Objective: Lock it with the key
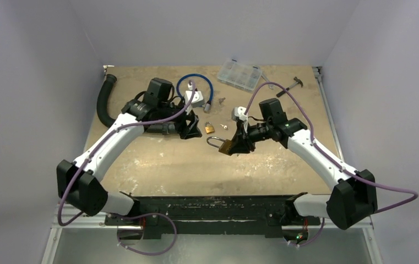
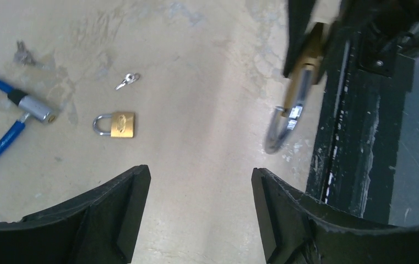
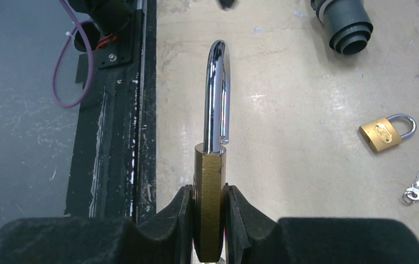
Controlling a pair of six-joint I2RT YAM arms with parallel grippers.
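A large brass padlock (image 3: 209,203) is held above the table by my right gripper (image 1: 241,145), its fingers pressed on both sides of the body. Its steel shackle (image 1: 214,141) points left; in the right wrist view one shackle end shows at the top of the body, and whether it is seated I cannot tell. Left of the shackle, apart from it, my left gripper stands open and empty. On the table lie a small brass padlock (image 2: 123,125), its shackle looking closed, and a small key on a ring (image 3: 414,192).
A blue cable lock (image 1: 208,105) curves behind the left gripper, with another key set (image 1: 221,100) beside it. A clear organiser box (image 1: 240,75) and a hammer (image 1: 290,87) lie at the back. The table's front middle is bare.
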